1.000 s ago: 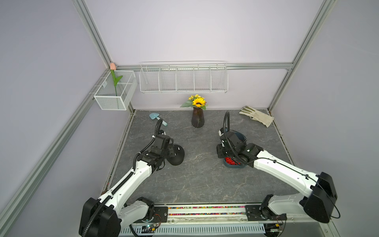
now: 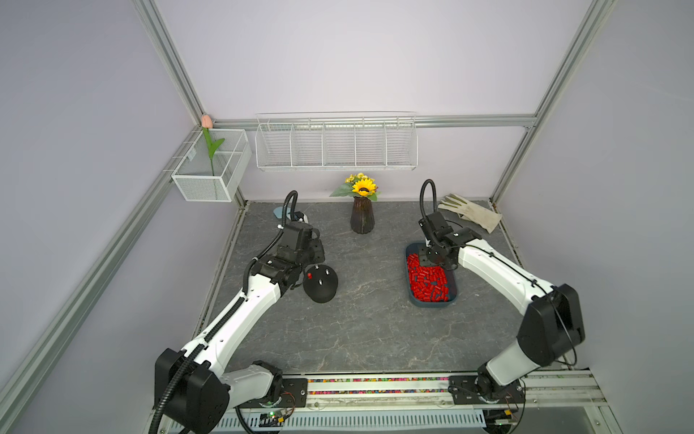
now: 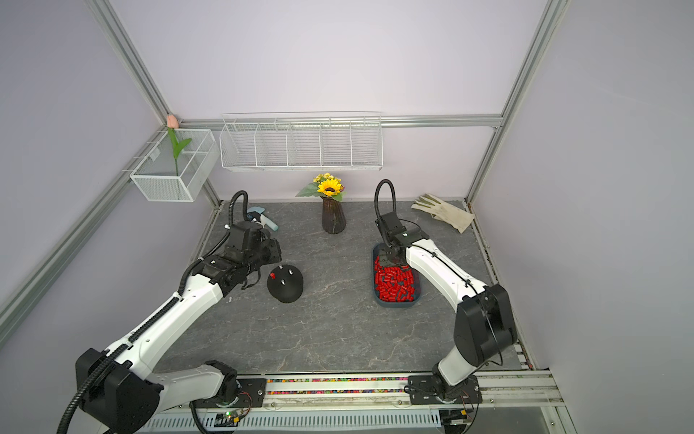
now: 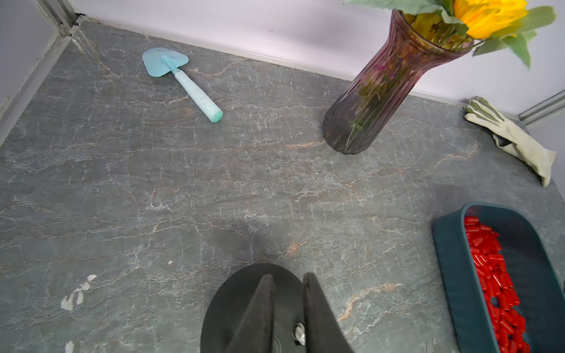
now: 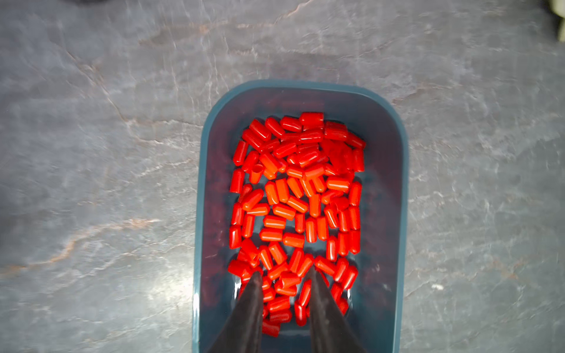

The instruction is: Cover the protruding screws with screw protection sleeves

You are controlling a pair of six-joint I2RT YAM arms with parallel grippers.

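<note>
A black dome (image 2: 321, 288) with short metal screws stands under the left arm; one screw (image 4: 299, 333) shows beside my left gripper's finger. On the dome's left side sits a red sleeve (image 3: 272, 275). My left gripper hangs above the dome's far edge, fingers parted, no sleeve visible between them. A dark teal tray (image 5: 202, 194) holds many loose red sleeves (image 5: 294, 206). Over its far half, my right gripper points down with fingers apart; sleeves show in the gap, lying in the tray below. The overhead views hide both sets of fingertips.
A vase of sunflowers (image 2: 363, 215) stands at the back middle. A light blue trowel (image 4: 197, 97) lies back left, and a glove (image 2: 471, 211) back right. The table between dome and tray is bare.
My right gripper has moved back and right over the tray, its arm drawing inward. The left gripper has shifted slightly back, away from the dome, leaving the red sleeve there in plain sight.
</note>
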